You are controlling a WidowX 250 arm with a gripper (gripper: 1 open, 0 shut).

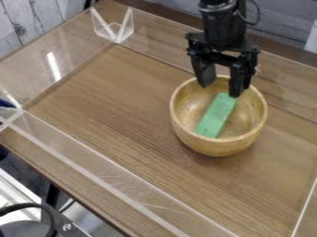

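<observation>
A round tan bowl [191, 131] sits right of centre on the wooden table. A green oblong object [217, 114] lies inside it, slanted. My black gripper [223, 67] hangs over the back of the bowl, fingers open and pointing down, with nothing seen held between them. The green object is below and nearer the front than the fingertips.
The wooden table [87, 111] is broad and clear to the left and in front. A small clear plastic piece [113, 26] is at the back left. Dark cables [35, 220] show at the lower left corner.
</observation>
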